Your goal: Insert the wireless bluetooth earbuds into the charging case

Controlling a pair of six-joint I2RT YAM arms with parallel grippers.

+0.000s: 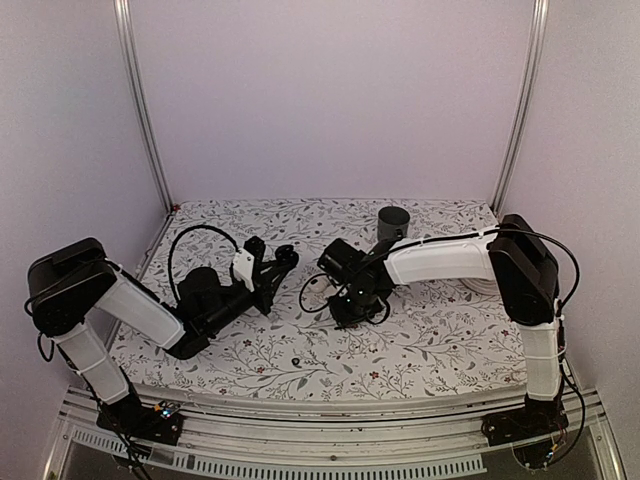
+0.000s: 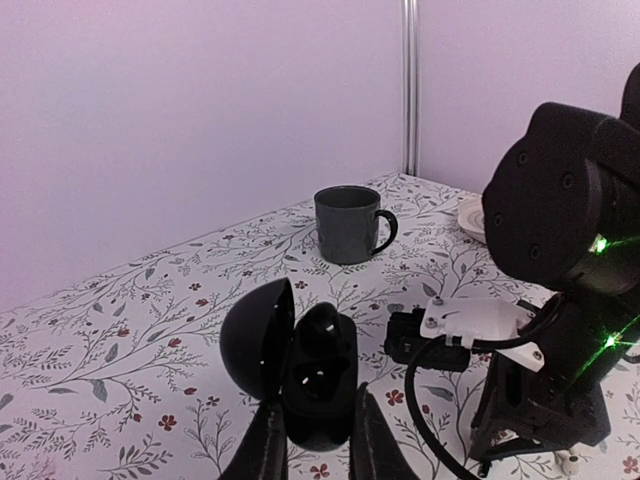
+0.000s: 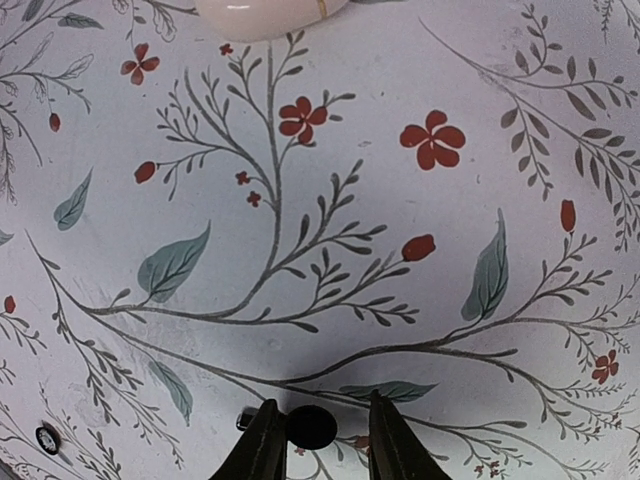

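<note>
My left gripper (image 1: 275,280) is shut on the open black charging case (image 2: 310,370), held up over the table's left-middle with lid raised. My right gripper is low over the flowered table, part open, its fingertips around a small black earbud (image 3: 310,428) lying on the cloth; whether they touch it I cannot tell. Another small dark round piece (image 3: 48,438) lies at the lower left of the right wrist view, and shows in the top view as a small spot (image 1: 296,362).
A dark mug (image 2: 346,225) stands at the back right. A white plate (image 2: 472,220) lies at the right, partly behind the right arm. A pale object (image 3: 270,15) is at the top of the right wrist view. The front table area is mostly clear.
</note>
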